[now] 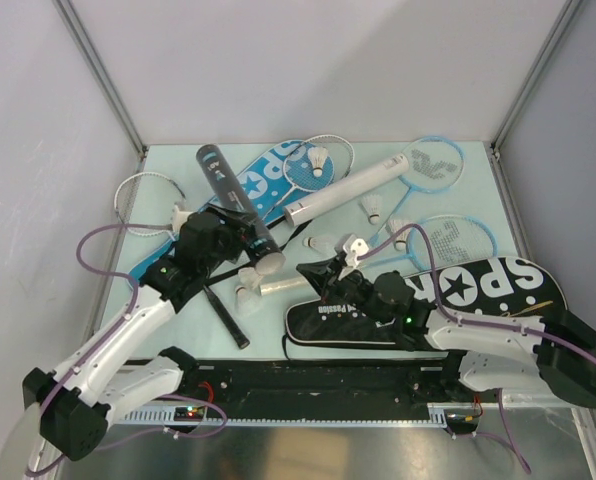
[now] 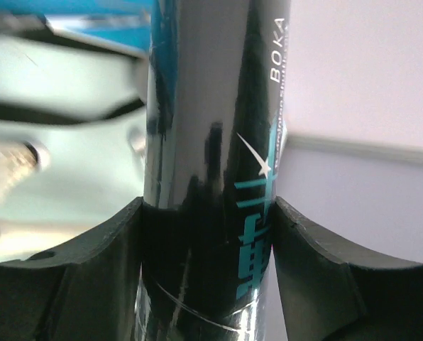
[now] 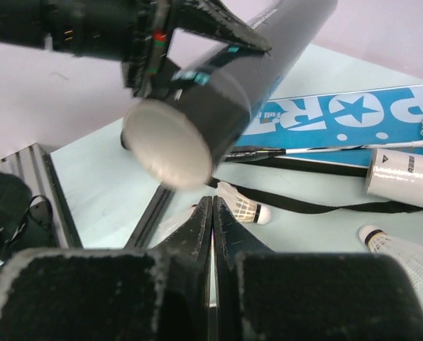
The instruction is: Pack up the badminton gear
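Note:
A long dark shuttlecock tube point(image 1: 223, 180) slants above the table, its pale round end toward the front. My left gripper is shut on this tube, one finger against each side. In the right wrist view the tube's pale end point(image 3: 167, 144) faces me. My right gripper is apart from that end, its fingers together; nothing shows between them. The white tube point(image 1: 348, 190) lies at the table's middle. Behind the dark tube is the blue bag point(image 1: 263, 175); the black bag point(image 1: 458, 300) lies at the front right.
Blue rackets point(image 1: 456, 240) lie at the right, and a white-framed racket point(image 1: 143, 200) at the left. Loose shuttlecocks lie about, one point(image 3: 241, 206) below the dark tube. A black racket handle point(image 1: 225, 318) is at the front left. Little table is bare at the front middle.

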